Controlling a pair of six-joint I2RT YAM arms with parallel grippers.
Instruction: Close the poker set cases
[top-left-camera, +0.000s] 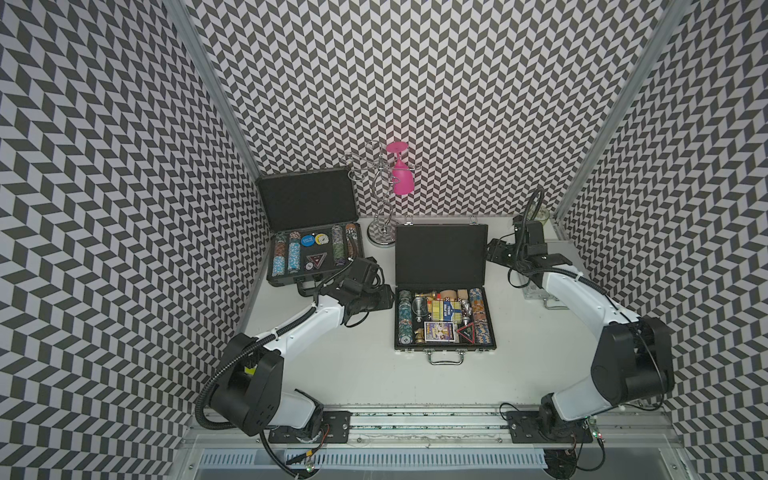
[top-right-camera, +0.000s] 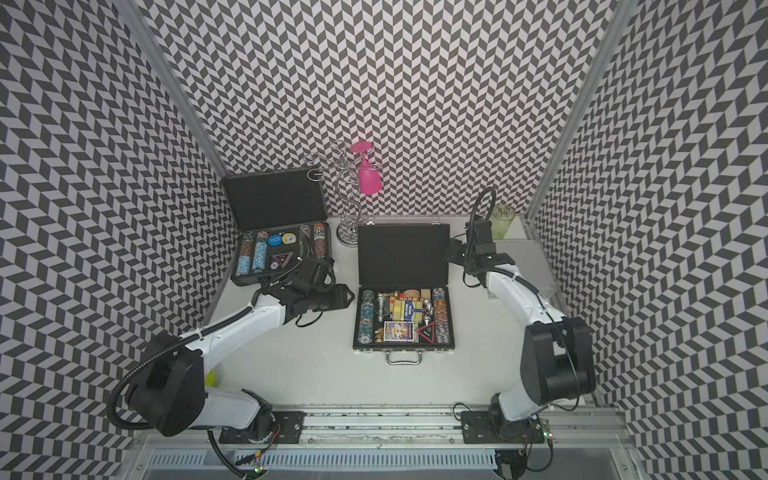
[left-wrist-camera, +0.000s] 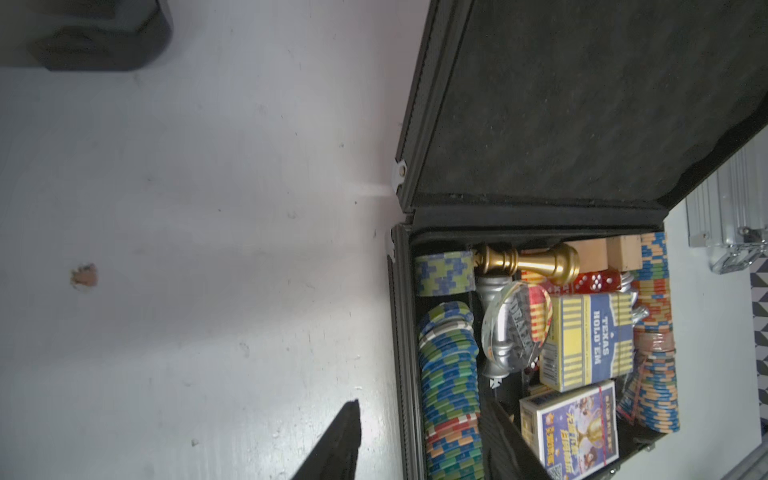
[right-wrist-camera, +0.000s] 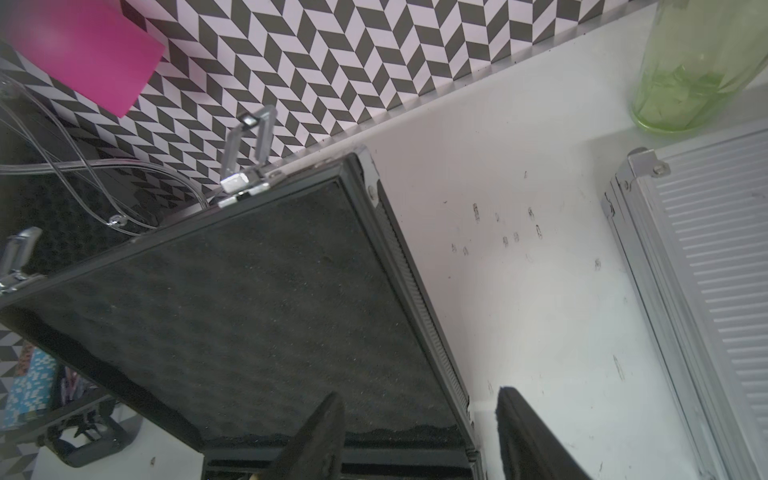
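Two black poker cases stand with lids raised. The middle case shows its dark foam lid (top-left-camera: 441, 256) and a base (top-left-camera: 485, 347) with chips, cards and dice. At the back left, the other case's lid (top-left-camera: 308, 200) leans back over its chip-filled base (top-left-camera: 324, 278). My left gripper is open above the left side of the middle case, its fingers (left-wrist-camera: 334, 444) apart with nothing seen between them. Near the right edge of the middle lid (right-wrist-camera: 304, 320), my right gripper is open and empty. Contact with the lid cannot be made out.
A metal stand (top-left-camera: 379, 232) with a pink goblet (top-left-camera: 402, 177) rises behind, between the cases. To the right lie a silver ridged case (right-wrist-camera: 720, 232) and a green glass (right-wrist-camera: 684, 88). Bare table (top-left-camera: 464, 384) extends in front.
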